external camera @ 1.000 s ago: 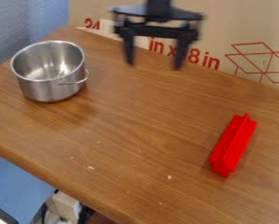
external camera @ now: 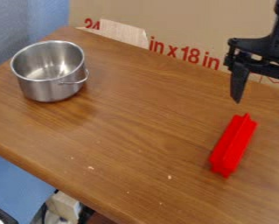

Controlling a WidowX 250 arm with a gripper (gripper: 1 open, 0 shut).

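My black gripper (external camera: 261,89) is at the upper right, partly cut off by the frame edge, with its fingers apart and pointing down, empty, above and a little to the right of a red elongated block (external camera: 233,144). The block lies diagonally on the wooden table. A steel pot (external camera: 49,70) with a wire handle stands at the left of the table.
The wooden table (external camera: 136,140) is clear between pot and block. A cardboard sheet (external camera: 183,44) with red printing stands along the back. The table's edge runs down the lower left, with floor and some objects beyond it.
My gripper has moved from the upper middle to the right and lower in the view, toward the red block's side. The pot and block have not moved.
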